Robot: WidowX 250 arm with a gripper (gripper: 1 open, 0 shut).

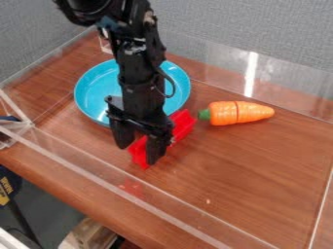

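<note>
My black gripper [138, 137] reaches down over a red object [180, 129] lying on the wooden table, its fingers straddling it near its middle. Whether the fingers press on the red object is hard to tell. Behind the arm is a blue plate [93, 88]. An orange toy carrot [237, 112] with a green top lies to the right of the red object.
A clear acrylic barrier [286, 91] runs along the back and sides of the table [240, 185]. The front and right of the table are bare. Some items sit off the table at the lower left.
</note>
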